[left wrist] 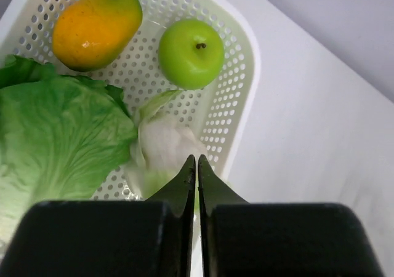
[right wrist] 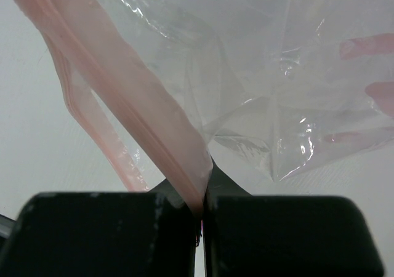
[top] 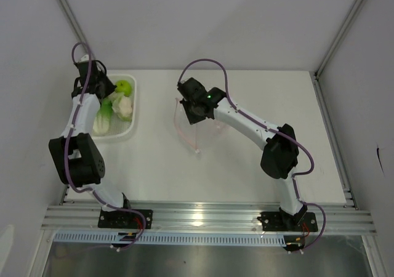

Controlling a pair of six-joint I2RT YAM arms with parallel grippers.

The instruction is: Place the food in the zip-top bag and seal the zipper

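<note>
My left gripper is shut above a white perforated basket [left wrist: 244, 86] holding a mango [left wrist: 95, 28], a green apple [left wrist: 191, 52], green lettuce [left wrist: 61, 132] and a pale leafy vegetable [left wrist: 166, 141]; nothing clearly shows between its fingertips. In the top view this gripper [top: 104, 86] is over the basket's left part. My right gripper [top: 188, 111] is shut on the pink zipper edge of the clear zip top bag [right wrist: 166, 135], at mid table. The bag hangs loosely, with its zipper strips apart in the right wrist view.
The white table [top: 277, 92] has free room to the right of the bag and in front of it. Walls border the work area at the back and both sides.
</note>
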